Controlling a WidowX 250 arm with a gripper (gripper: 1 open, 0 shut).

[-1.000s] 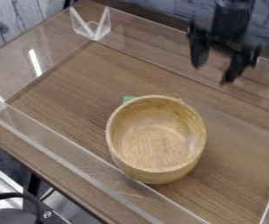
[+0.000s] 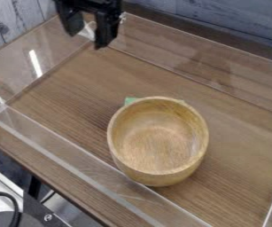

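A large round wooden bowl sits right of centre on the wooden floor of the tray. A small green object peeks out behind its upper left rim, mostly hidden. My gripper is at the top left, dark and blurred, high above and behind the bowl; its fingers stand apart with nothing visible between them.
Clear plastic walls edge the wooden floor on the left and front. A black cable lies at the bottom left. The floor is otherwise clear to the left and right of the bowl and behind it.
My gripper has moved quickly from the top right to the top left. The bowl and the green object have stayed in place.
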